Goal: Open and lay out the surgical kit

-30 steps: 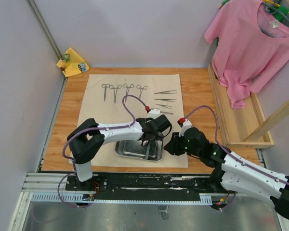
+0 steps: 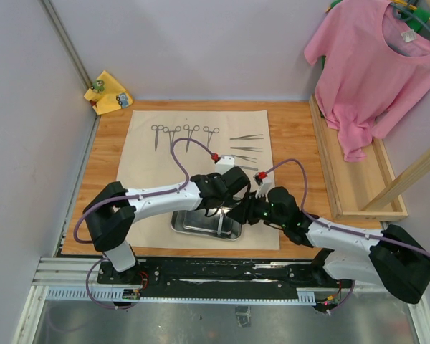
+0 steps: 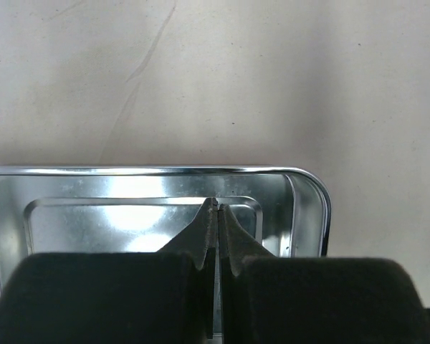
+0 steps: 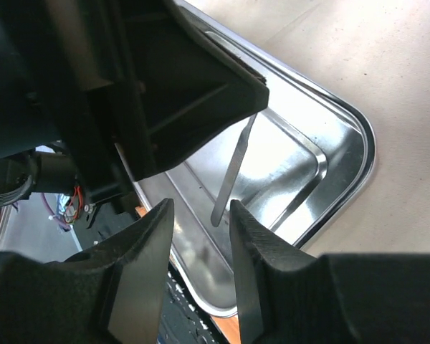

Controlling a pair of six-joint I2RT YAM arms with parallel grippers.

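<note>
A steel tray (image 2: 190, 223) lies on the beige sheet (image 2: 150, 165) below both arms. My left gripper is shut above it; in the right wrist view a slim metal handle (image 4: 233, 168) reaches down from that gripper's tips, which are partly hidden. My right gripper is open over the tray, its fingers either side of the handle's lower end. Several scissor-like instruments (image 2: 172, 132) lie in a row on the sheet, with tweezers (image 2: 246, 137) and other slim tools to their right.
A wooden frame (image 2: 333, 172) with a hanging pink shirt (image 2: 373, 64) stands at the right. A yellow cloth (image 2: 111, 97) is at the back left. The sheet's left part has scissor-like instruments at its back.
My right gripper has moved left, up to the left gripper over the tray. The left arm has shifted slightly, its gripper staying over the tray.
</note>
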